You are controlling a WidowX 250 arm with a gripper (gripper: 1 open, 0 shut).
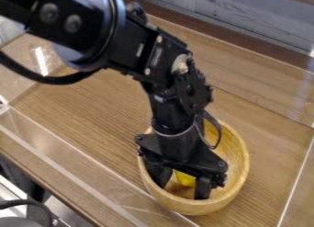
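Note:
My black gripper (179,175) reaches down from the upper left into a light wooden bowl (229,197), its fingers open. A small yellow object (185,178) sits in the bowl between the fingers, partly hidden behind the gripper. I cannot tell whether the fingers touch it.
The wooden tabletop (73,120) is clear to the left and right of the bowl. A pale wall (245,15) runs along the back. Black cables lie at the lower left edge.

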